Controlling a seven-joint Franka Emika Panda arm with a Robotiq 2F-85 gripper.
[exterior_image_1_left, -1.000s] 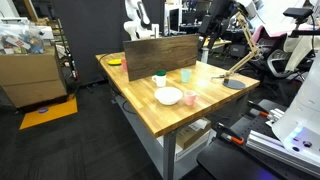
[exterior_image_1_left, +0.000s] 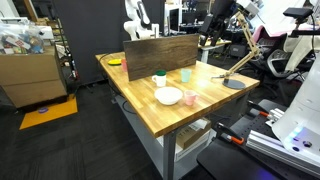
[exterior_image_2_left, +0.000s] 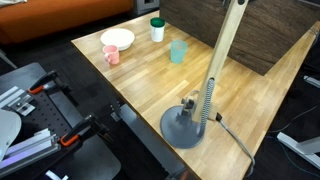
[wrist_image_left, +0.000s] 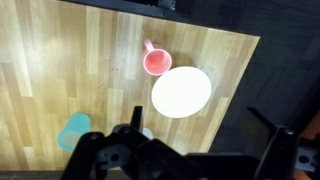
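Observation:
On the wooden table (exterior_image_1_left: 150, 99) sit a white round dish (exterior_image_1_left: 168, 96), a pink mug (exterior_image_1_left: 190, 98), a teal cup (exterior_image_1_left: 186, 75) and a white mug with green on it (exterior_image_1_left: 159, 78). From above, the wrist view has the pink mug (wrist_image_left: 157, 62) touching or very near the edge of the white dish (wrist_image_left: 181, 92). The teal cup (wrist_image_left: 73, 132) is at lower left, and the white mug is mostly hidden behind my gripper. That gripper is open, fingers wide apart and empty, high above the tabletop.
A brown panel (exterior_image_1_left: 160, 57) stands along the table's back. A lamp's round grey base (exterior_image_2_left: 183, 127) and slanted wooden arm (exterior_image_2_left: 218, 60) occupy one end, with a cable beside them. Bare tabletop (exterior_image_2_left: 140, 82) lies between the cups and the lamp.
My arm at the upper right has shifted slightly. The dish, mugs and cup stay where they were.

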